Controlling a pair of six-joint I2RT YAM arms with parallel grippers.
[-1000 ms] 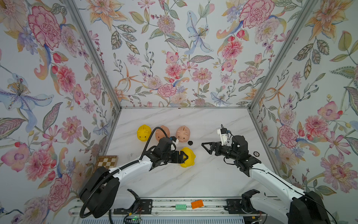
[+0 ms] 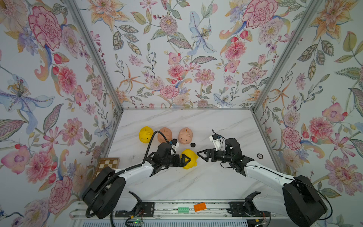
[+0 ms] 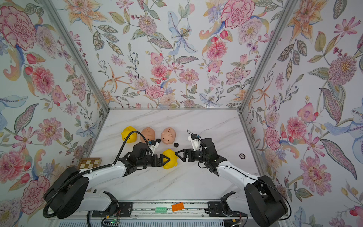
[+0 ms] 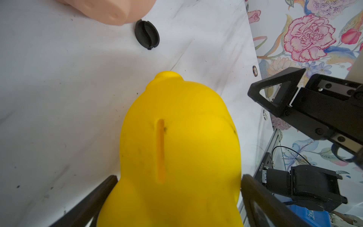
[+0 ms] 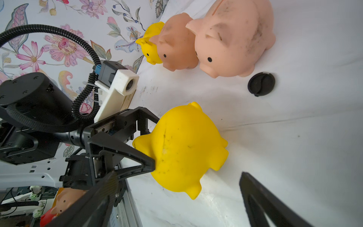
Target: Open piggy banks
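A yellow piggy bank is on its side near the middle of the table, slotted back toward my left arm and feet toward my right. My left gripper is open, with its fingers on both sides of the pig. The left wrist view shows the coin slot between those fingers. To the right, my right gripper is open and empty, pointing at the pig's underside without touching it. The pig's belly opening is hidden from these views.
Behind stand another yellow piggy bank and two pink ones, partly behind the left arm. A black plug lies by the nearer pink pig. A dark round piece lies far right. The front of the table is bare.
My right gripper has moved left and slightly down, closer to the yellow pig. The left gripper and the pig have barely shifted.
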